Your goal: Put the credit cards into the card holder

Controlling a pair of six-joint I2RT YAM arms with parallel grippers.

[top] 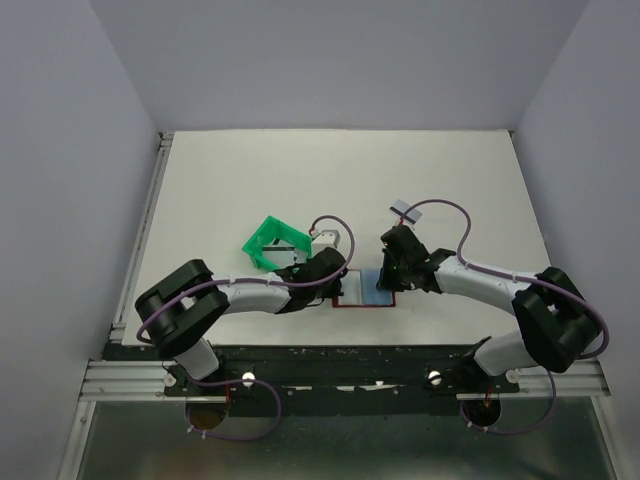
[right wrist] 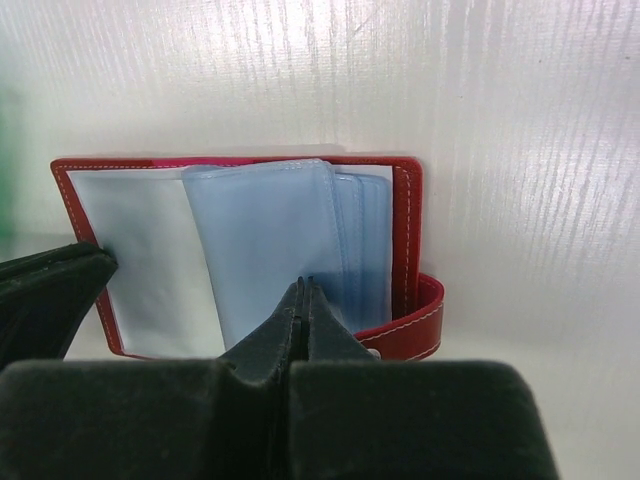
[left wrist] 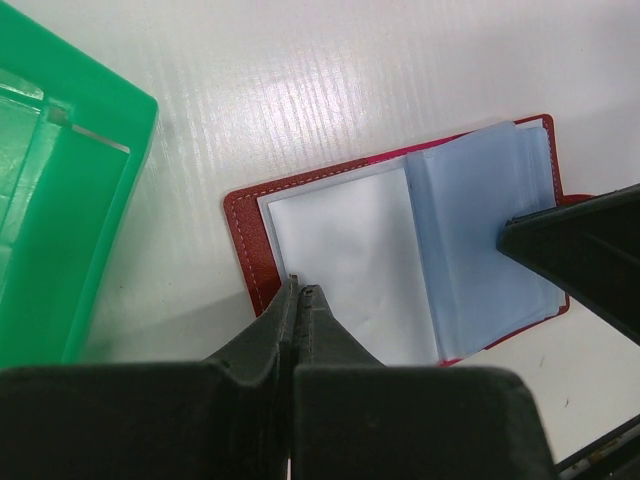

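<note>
The card holder (top: 363, 300) lies opened out flat between the two arms, red-edged, with a white side and bluish clear sleeves (right wrist: 270, 235). In the left wrist view, my left gripper is shut at the white page's left edge, with nothing visible between its fingers. My right gripper, also shut, has its tips over the clear sleeves; nothing shows between them. Cards (top: 280, 248) appear to lie in the green tray (left wrist: 85, 225) left of the holder, though the left arm partly hides it.
A small greyish card-like object (top: 406, 211) lies behind the right arm. The holder's red strap (right wrist: 420, 325) sticks out at its right side. The white table (top: 340, 165) is bare at the back.
</note>
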